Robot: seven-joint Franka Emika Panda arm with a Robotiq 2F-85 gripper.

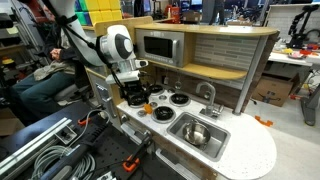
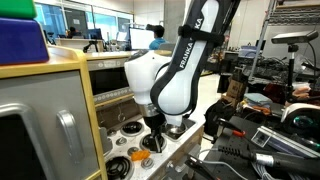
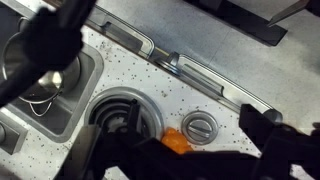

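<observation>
Dark fingers of my gripper stand wide apart in the wrist view, and the gripper is open. No object is held between them. Below, on the speckled white counter, lies a small orange object (image 3: 177, 140), partly covered by the gripper. A round grey metal item (image 3: 199, 127) sits right beside it. The same orange object (image 1: 148, 107) shows near the stove's front edge in exterior view 1, close to my gripper (image 1: 134, 97). Exterior view 2 has the orange object (image 2: 140, 155) just below and beside the gripper (image 2: 155, 141).
Several dark burners (image 1: 180, 99) surround the orange object. A sink (image 1: 212, 143) holding a metal pot (image 1: 197, 133) lies to the right, with a tall faucet (image 1: 207, 95) behind. The microwave (image 1: 160, 47) and wooden shelf (image 1: 225, 50) rise at the back. The rounded white counter end (image 1: 250, 150) is clear.
</observation>
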